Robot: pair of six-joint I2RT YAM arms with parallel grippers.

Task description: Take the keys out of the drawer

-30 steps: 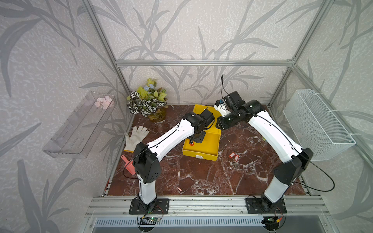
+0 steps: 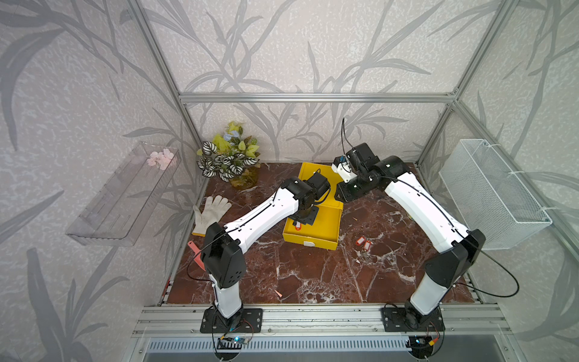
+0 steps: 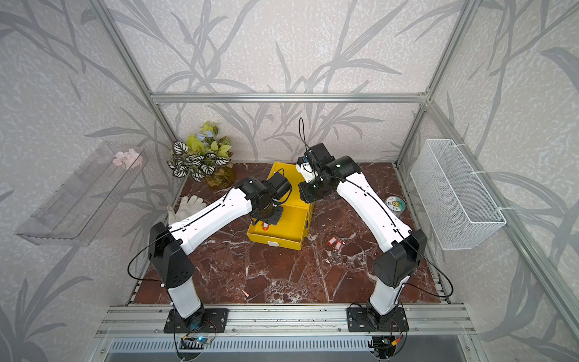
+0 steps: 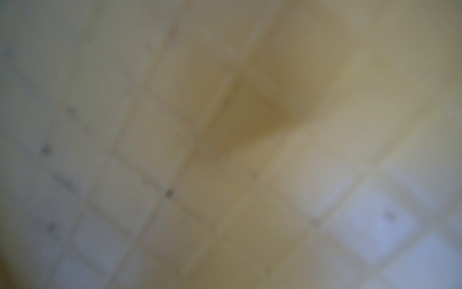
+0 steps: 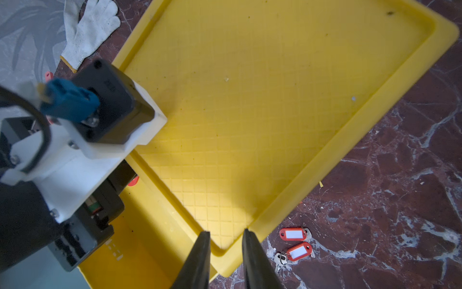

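A yellow drawer (image 2: 321, 235) lies in the middle of the table. Inside its front compartment a red-tagged item (image 2: 298, 226) shows beside my left gripper (image 2: 301, 219), which is down in the drawer; whether it holds anything is hidden, and the left wrist view is a blurred close-up of a gridded surface. My right gripper hangs over the drawer's right edge, fingers apart, nothing seen between them. Two sets of keys with red tags (image 5: 292, 234) lie on the table right of the drawer.
A plant (image 2: 232, 157) stands back left, a glove (image 2: 210, 214) and pink scoop (image 2: 196, 253) at left. Clear and white mesh baskets (image 2: 494, 193) flank the table. The front of the table is mostly free.
My left arm has shifted slightly, uncovering more of the red tag in the drawer. The right arm has barely moved.
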